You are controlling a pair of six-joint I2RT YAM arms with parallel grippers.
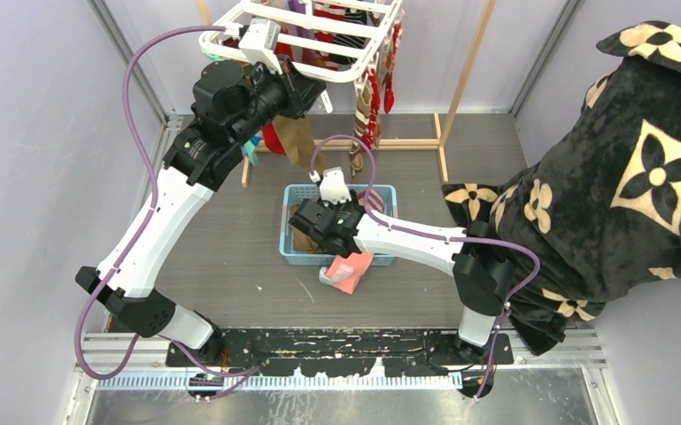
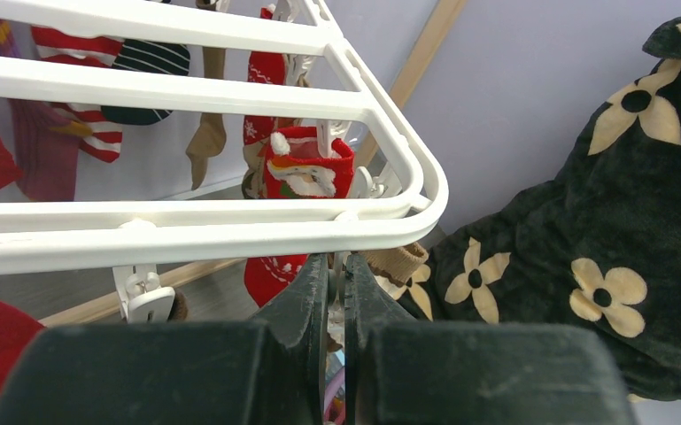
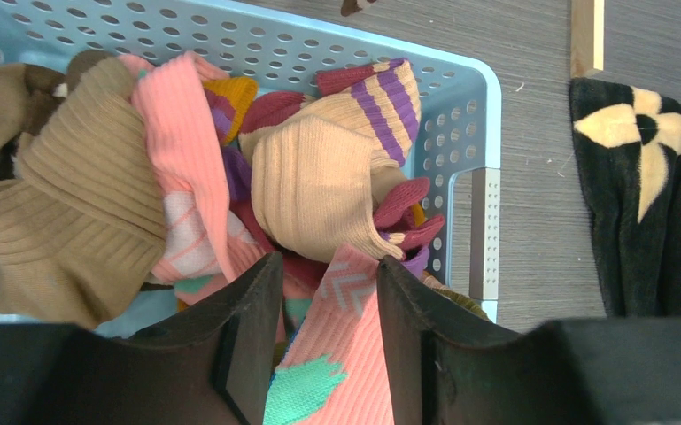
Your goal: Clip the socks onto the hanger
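Observation:
The white hanger rack fills the upper left wrist view. My left gripper is shut on a white clip of the hanger at its front corner. Below, my right gripper hangs over the blue basket of socks, its fingers apart with the tip of a pink sock between them; whether it grips it is unclear. That sock drapes over the basket's front edge in the top view. Tan, striped and pink socks lie in the basket.
A black flowered blanket covers the right side. Wooden stand bars run behind the basket. Socks hang from the rack's clips. The floor left of the basket is clear.

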